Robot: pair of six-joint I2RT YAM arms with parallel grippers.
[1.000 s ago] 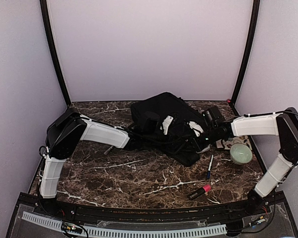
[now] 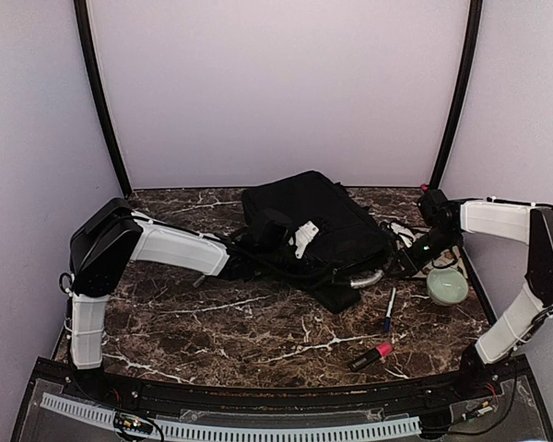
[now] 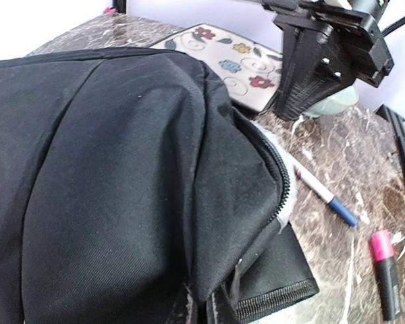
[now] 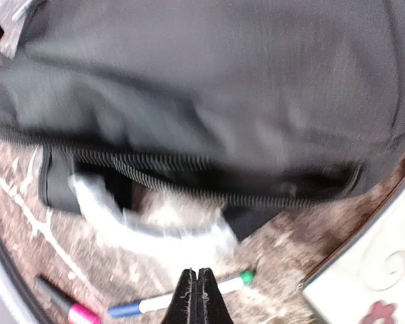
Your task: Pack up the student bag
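The black bag (image 2: 304, 203) lies in the middle of the table, its mouth facing right. My left gripper is shut on a fold of its fabric. Zipper teeth (image 3: 283, 182) run along the bag's raised edge. A pale, curved item (image 4: 155, 233) shows in the opening, blurred in the right wrist view. My right gripper stands apart from the bag, to its right, shut with nothing between its fingers. The zipper pull is outside those fingers; I cannot pick it out against the dark fabric.
A white pen with a blue cap (image 2: 388, 311) and a pink-and-black marker (image 2: 370, 356) lie in front of the bag's right end. Near my right gripper are a flowered board (image 3: 256, 77) and a pale green bowl (image 2: 447, 286). The front left of the table is clear.
My right gripper has moved right, away from the bag's edge, uncovering the zipper and the pale item. The left gripper has shifted slightly.
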